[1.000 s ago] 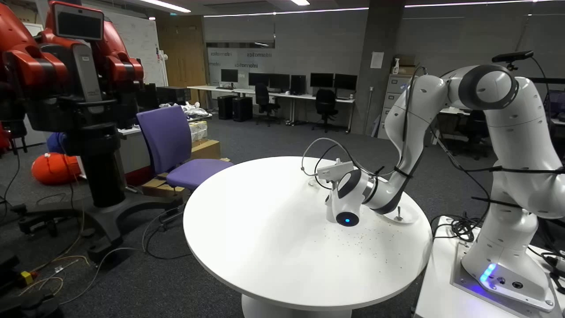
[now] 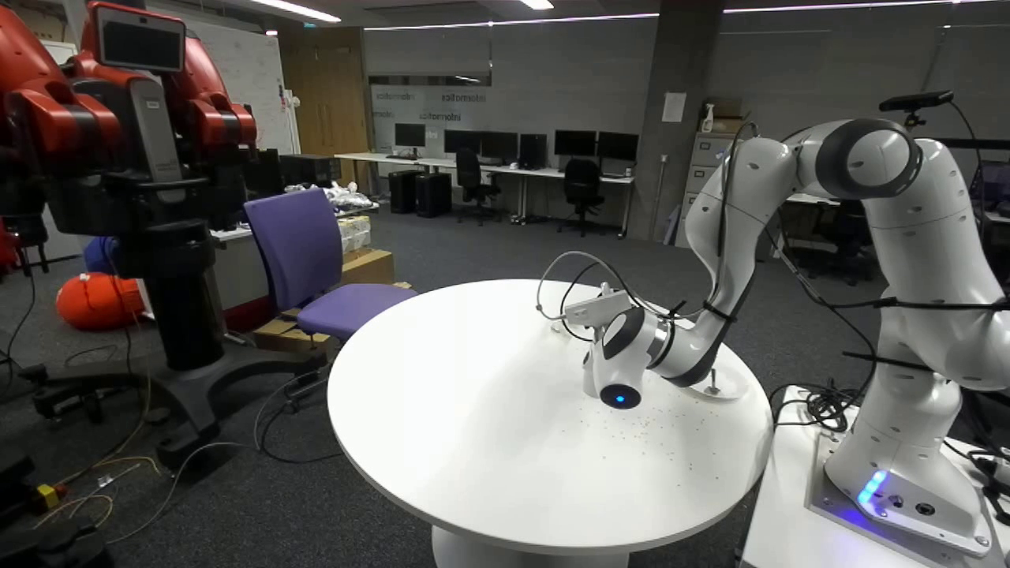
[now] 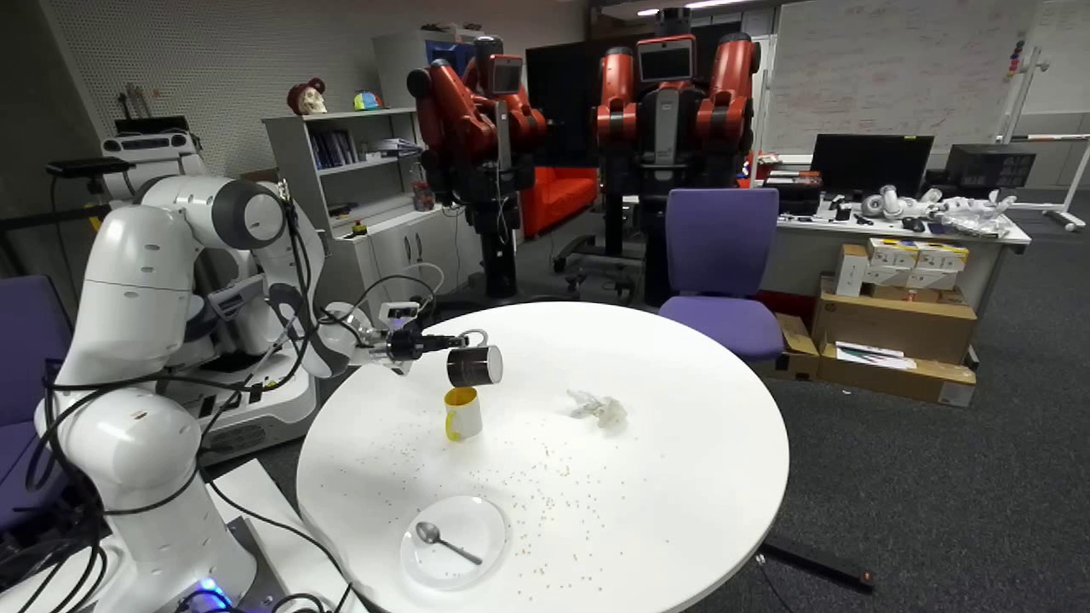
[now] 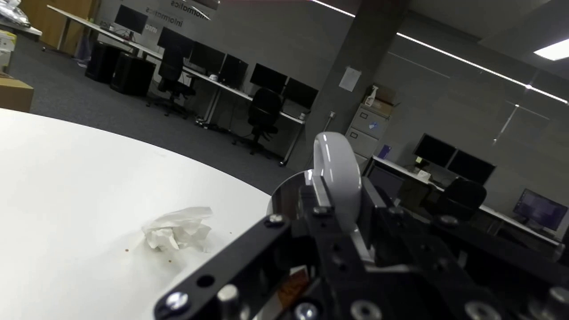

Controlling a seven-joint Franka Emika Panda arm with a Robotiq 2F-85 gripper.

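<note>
A black mug with a pale inside (image 3: 474,366) hangs tipped on its side in exterior view 2. My gripper (image 3: 461,341) is shut on its handle, above the table. In the wrist view the white handle (image 4: 338,170) stands between the fingers, and the mug's dark body (image 4: 286,197) is mostly hidden behind them. Just below the held mug, a white mug with a yellow inside (image 3: 464,415) stands upright on the table. In exterior view 1 the arm's wrist hides both mugs.
The round white table (image 3: 674,480) has small crumbs scattered over it. A crumpled tissue (image 3: 600,409) lies right of the mugs. Near the front edge, a white plate (image 3: 482,511) holds a spoon (image 3: 450,542). The table's far right side is clear.
The arm's wrist has dipped very slightly in exterior view 1. Small crumbs show on the table beneath and beside it.
</note>
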